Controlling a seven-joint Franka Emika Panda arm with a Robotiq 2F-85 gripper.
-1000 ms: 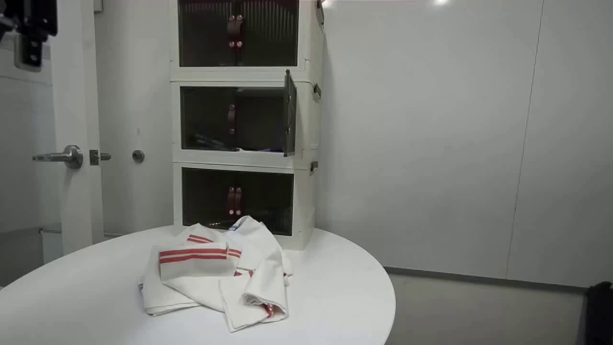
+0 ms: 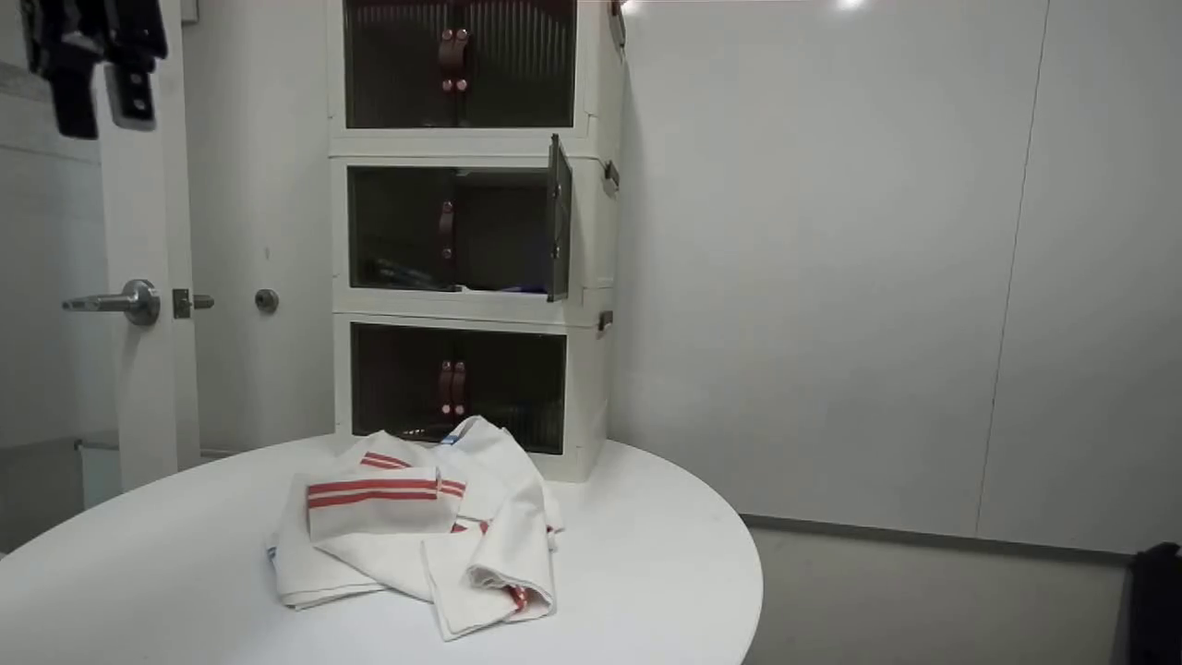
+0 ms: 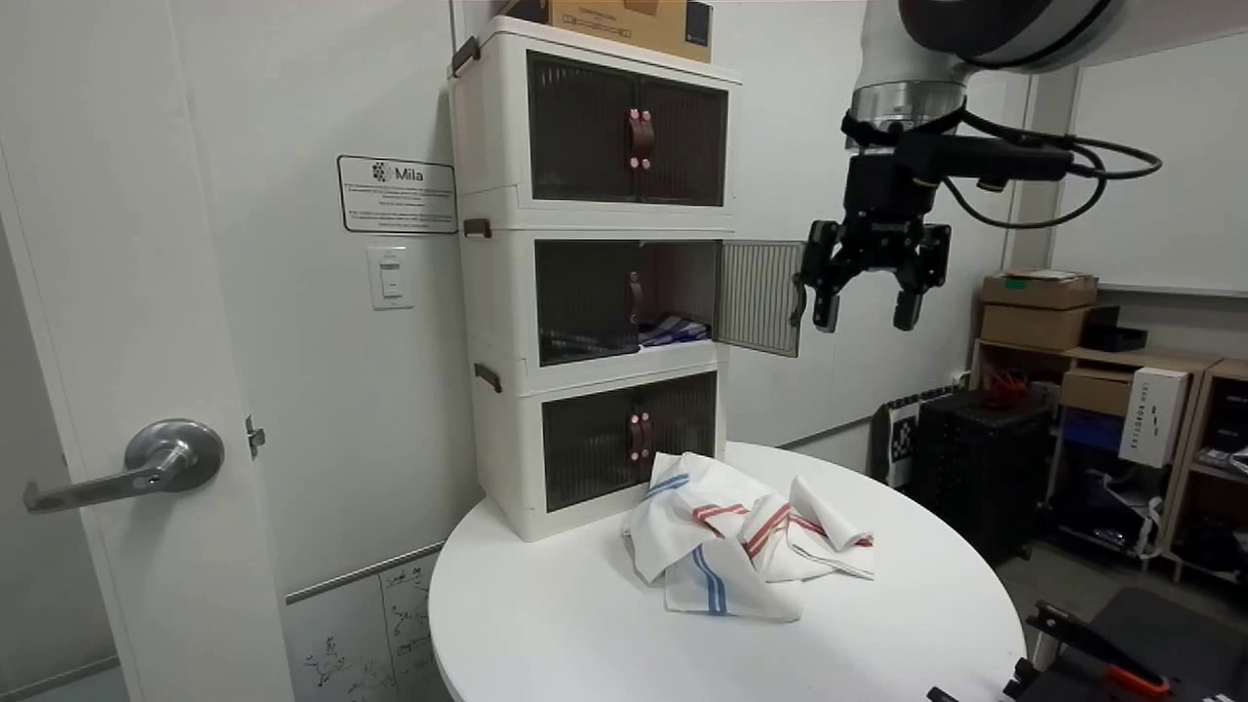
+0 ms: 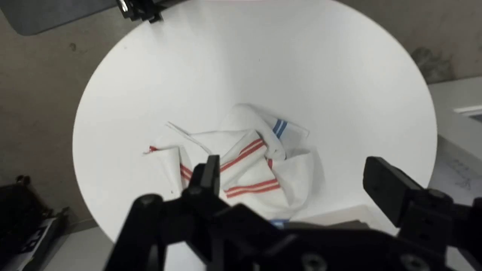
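Crumpled white cloths [image 2: 382, 560] with red and blue stripes lie in a loose heap on the round white table, in front of the cabinet. From the other side, the heap of cloths [image 3: 731, 585] shows both stripe colours; whether it is two cloths or more I cannot tell. My gripper [image 3: 866, 316] hangs well above the table, open and empty, pointing down. In the wrist view the cloths [image 4: 253, 167] appear far below, between and left of my spread fingers. Only the fingertips of the gripper [image 2: 103, 111] show at the upper left of exterior view 1.
A three-tier cabinet [image 3: 497, 304] stands at the table's back. Its middle right door [image 3: 760, 298] is swung out, near my gripper in that view, and folded blue fabric [image 3: 673, 331] lies inside. The table [image 4: 330, 67] is bare around the cloths.
In exterior view 1 my gripper has shifted to the right, so both fingertips now show. The cloths and the cabinet door have stayed put.
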